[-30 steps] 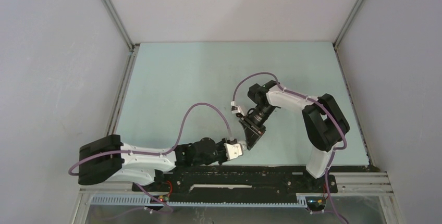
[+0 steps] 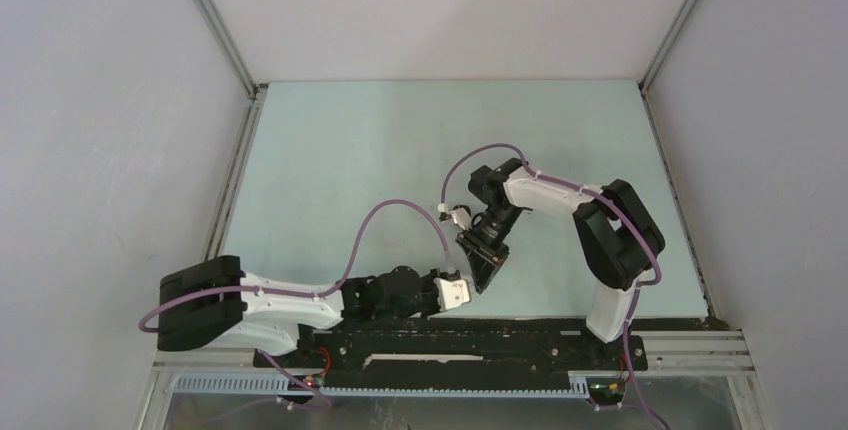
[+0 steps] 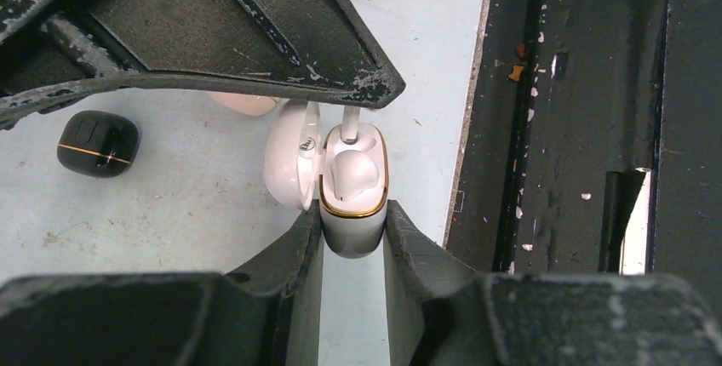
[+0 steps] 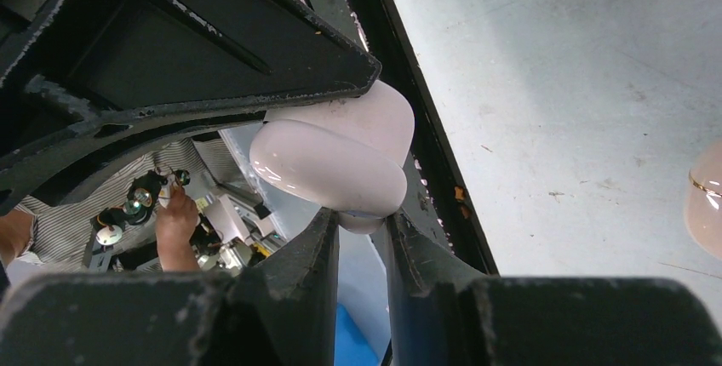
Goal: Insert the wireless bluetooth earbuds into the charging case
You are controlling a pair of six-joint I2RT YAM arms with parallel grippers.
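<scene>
The white charging case [image 3: 355, 228] has a gold rim and stands with its lid [image 3: 291, 162] swung open to the left. My left gripper is shut on the case's lower body. Just above the cavity, a thin white earbud stem [image 3: 350, 121] shows below the black fingers [image 3: 375, 85] of my right gripper. Whether the earbud is seated cannot be told. The right wrist view has my right gripper shut on the small white earbud [image 4: 359, 225], largely hidden behind the lid [image 4: 328, 170]. From above, both grippers meet near the table's front edge.
On the table lie a black case [image 3: 98, 143] with a gold line and a pinkish case [image 4: 708, 200]. A dark rail [image 2: 460, 345] runs along the front edge. The back of the tabletop [image 2: 350, 140] is clear.
Over the last second my right gripper has shifted slightly to the left. The left arm moved a little to the right.
</scene>
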